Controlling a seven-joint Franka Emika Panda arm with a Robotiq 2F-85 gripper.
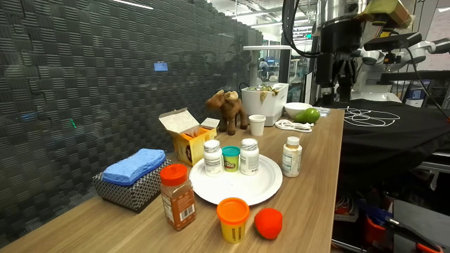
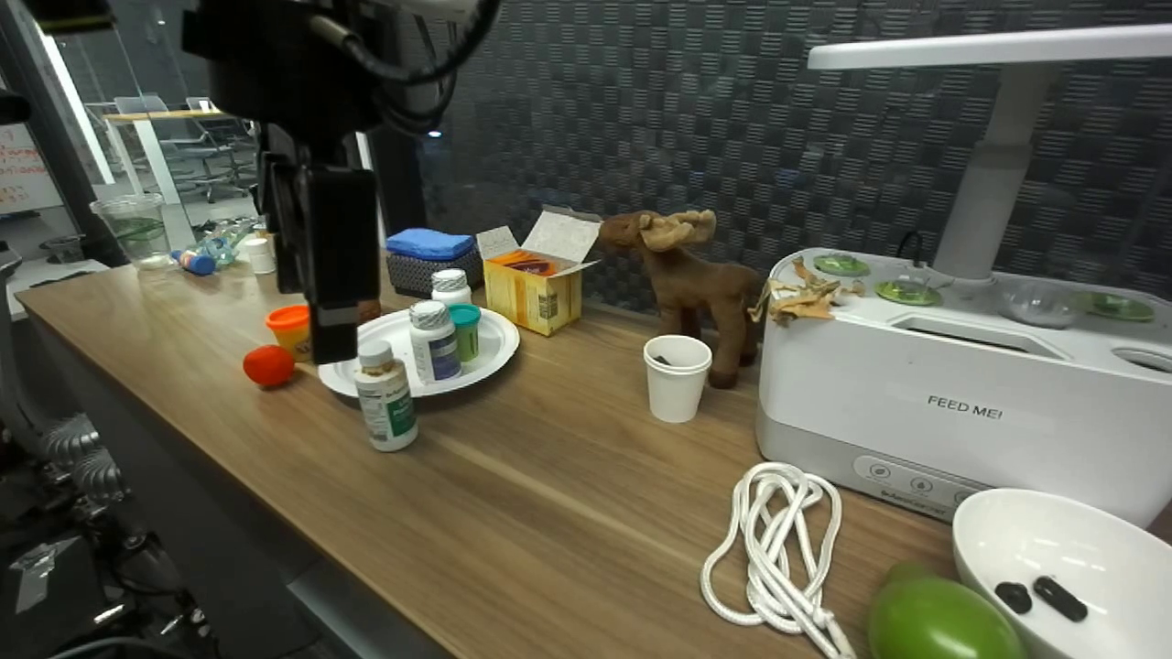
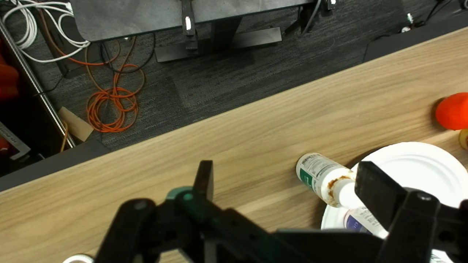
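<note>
High over the table, my gripper (image 1: pixel 335 93) hangs with its fingers spread wide and empty; the wrist view shows the gap between the fingertips clearly. A white plate (image 1: pixel 234 189) carries two white pill bottles (image 1: pixel 249 156) (image 1: pixel 213 158) and a green tub with a teal lid (image 1: pixel 230 159) between them. Another white bottle with a green label (image 2: pixel 386 397) stands upright on the wood beside the plate. In the wrist view this bottle (image 3: pixel 322 177) appears close to the right finger, which partly covers the plate.
An orange-lidded tub (image 1: pixel 233 221), a red ball (image 1: pixel 268 223) and a spice jar (image 1: pixel 178 198) stand before the plate. Behind are a tea box (image 1: pixel 192 145), a plush moose (image 2: pixel 698 286), paper cups (image 2: pixel 676 379), white rope (image 2: pixel 769 549) and a planter (image 2: pixel 945 395). A green fruit and a white bowl lie beside the rope.
</note>
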